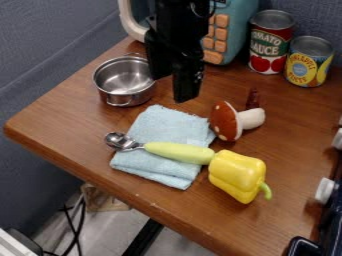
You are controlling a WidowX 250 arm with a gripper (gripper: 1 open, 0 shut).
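My black gripper (174,72) hangs over the table between the steel pot (124,86) and the toy mushroom (235,119), above the light blue towel (171,126). It is dark, and whether it is open or shut is unclear. A scoop with a pale green handle (177,151) lies across the towel, beside a yellow pepper (239,176).
A tomato sauce can (270,40) and a yellow can (309,62) stand at the back right of the wooden table. A teal microwave (230,30) is behind my arm. Dark knobbed equipment borders the right edge.
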